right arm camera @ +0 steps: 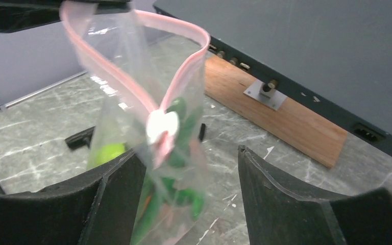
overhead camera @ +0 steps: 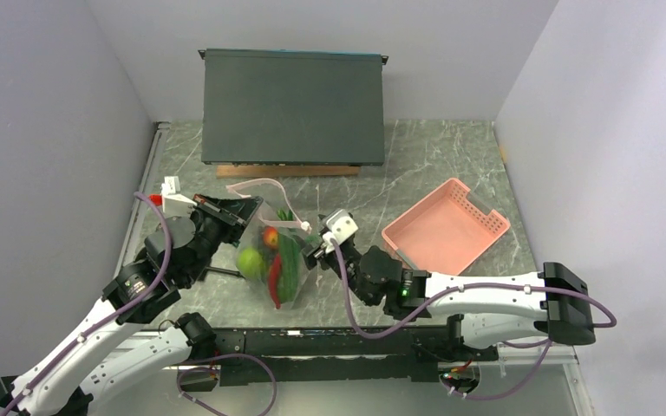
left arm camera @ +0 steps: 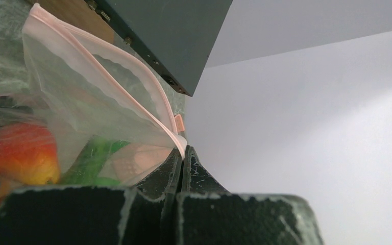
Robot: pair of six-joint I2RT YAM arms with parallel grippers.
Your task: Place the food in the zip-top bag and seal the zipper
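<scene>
The clear zip top bag (overhead camera: 261, 217) hangs mouth up, its pink zipper rim looping open. Inside it are a green fruit (overhead camera: 250, 262), a red-orange fruit (left arm camera: 23, 153), a red chili (overhead camera: 274, 282) and a long green vegetable (overhead camera: 289, 269). My left gripper is shut on one corner of the rim. At the opposite corner sits a whitish zipper slider (right arm camera: 162, 125), blurred in the right wrist view. My right gripper stands open around the bag's near corner in that view, its fingers apart; whether either touches the bag cannot be told.
A pink basket (overhead camera: 444, 227), empty, stands on the marble counter (overhead camera: 425, 156) at the right. The dark panel (overhead camera: 295, 104) on its wooden base (overhead camera: 288, 171) rises behind the bag. A black rod-like object (overhead camera: 224, 272) lies left of the bag.
</scene>
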